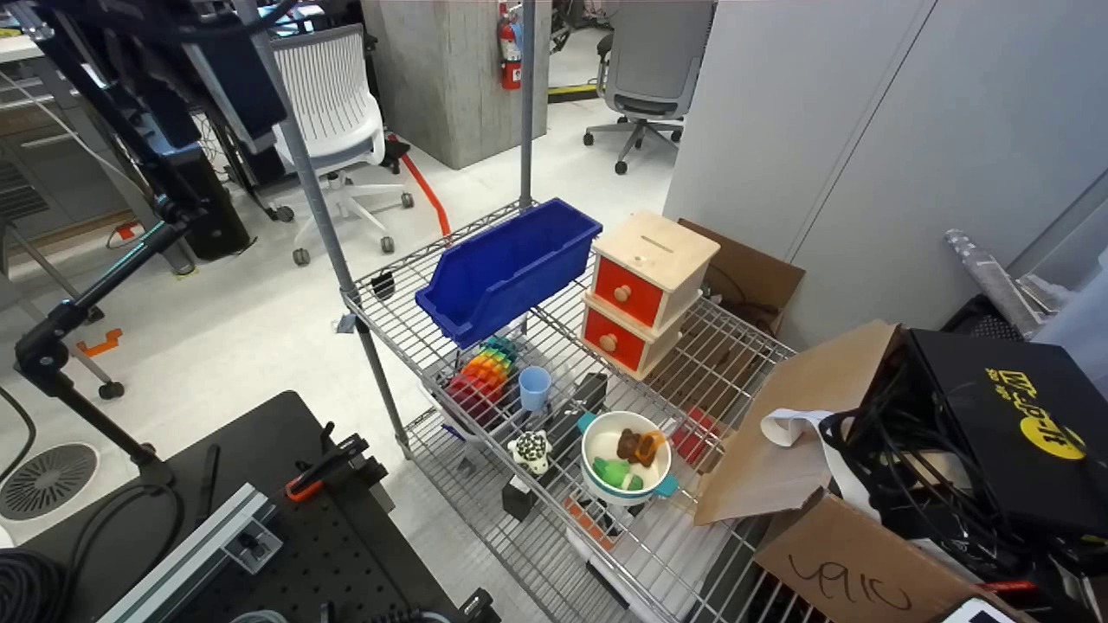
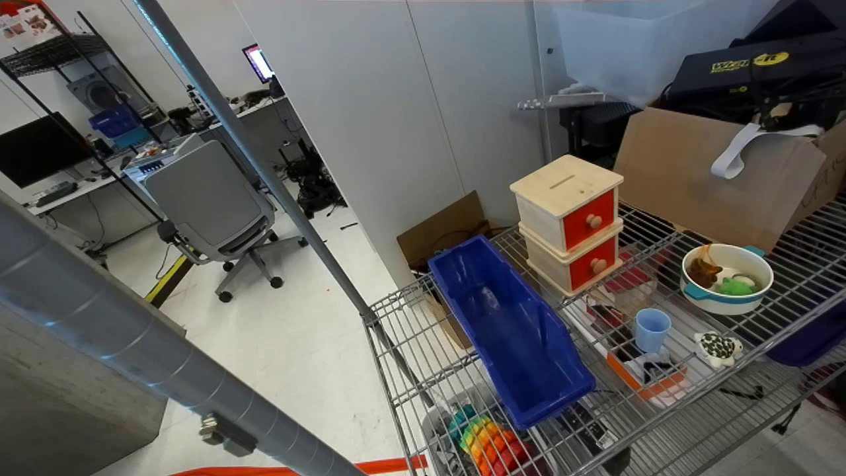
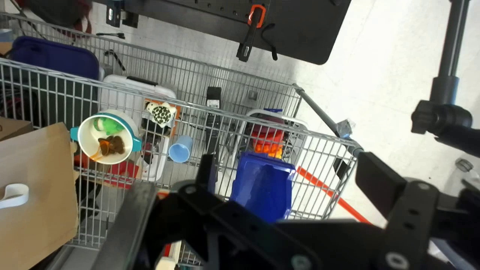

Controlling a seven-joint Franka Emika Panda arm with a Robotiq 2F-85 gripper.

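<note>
My gripper is open in the wrist view, its two dark fingers wide apart with nothing held between them. Beyond them lies the blue bin [image 3: 261, 184] on the wire shelf. A white pot with teal handles [image 1: 626, 457] holds green and brown toy pieces. Near it are a light blue cup [image 1: 535, 388] and a black-spotted white turtle toy [image 1: 531, 452]. Two stacked wooden boxes with red drawer fronts [image 2: 567, 222] stand beside the bin; the wrist view mostly hides them behind the gripper.
An open cardboard box [image 1: 795, 415] full of cables and black gear crowds one end of the shelf. Shelf posts [image 1: 526, 104] rise at the corners. Several rainbow-coloured pieces [image 2: 492, 444] sit below the shelf. A black table [image 1: 301, 519] stands in front.
</note>
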